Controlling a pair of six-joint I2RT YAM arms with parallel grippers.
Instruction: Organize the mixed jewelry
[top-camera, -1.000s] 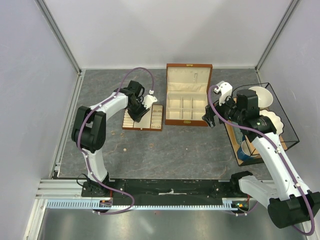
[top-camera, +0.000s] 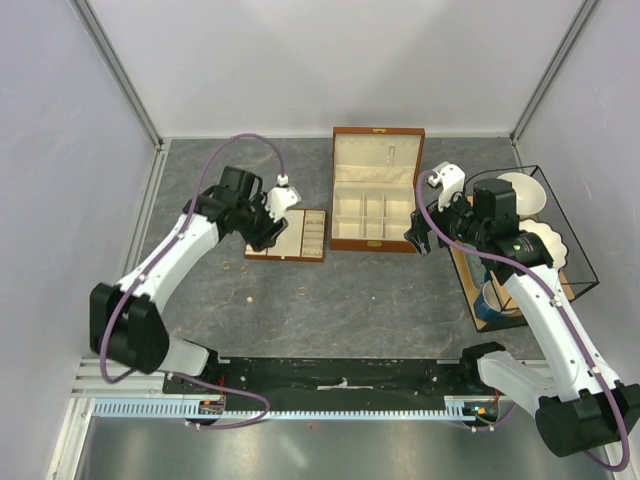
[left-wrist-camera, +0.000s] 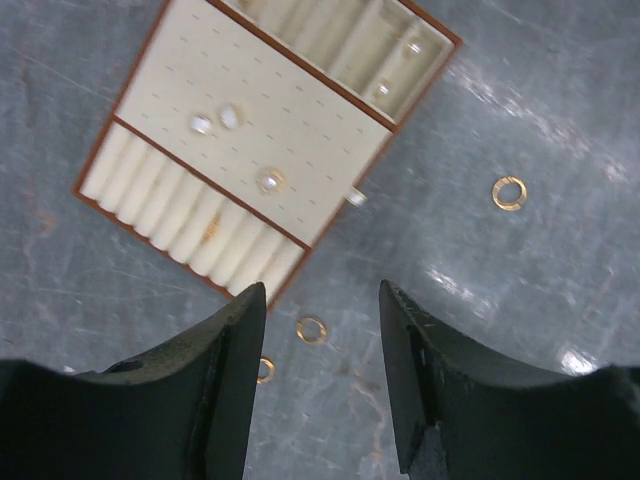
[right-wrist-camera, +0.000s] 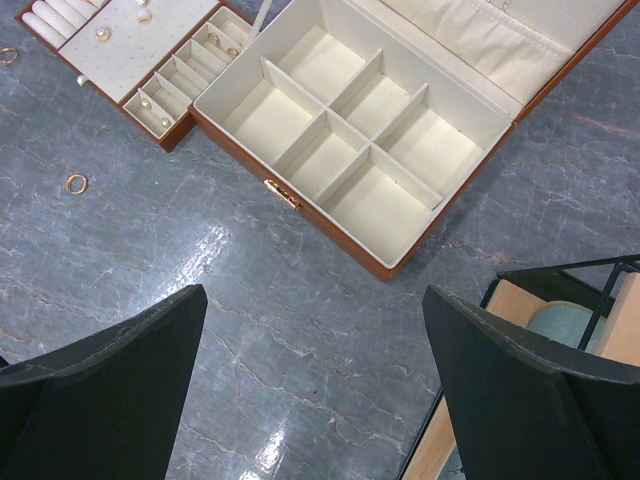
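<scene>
A jewelry tray (left-wrist-camera: 290, 110) with ring rolls, a flat pad and small compartments holds pearl pieces (left-wrist-camera: 270, 181). Gold rings (left-wrist-camera: 509, 207) (right-wrist-camera: 77, 191) lie loose on the grey mat. My left gripper hangs open above the mat at the tray's lower left, with nothing between its fingers. The open jewelry box (top-camera: 348, 243) stands right of the tray, its large compartments empty. My right gripper is open, empty, over the mat just beyond the box's lower right.
A black wire rack with wooden base (right-wrist-camera: 435, 450), dishes and a blue cup stands at the right edge, beside my right arm. The front middle of the mat (top-camera: 350, 310) is largely clear.
My left arm has lifted and drawn back leftward from over the tray's pad. The right arm looks unchanged.
</scene>
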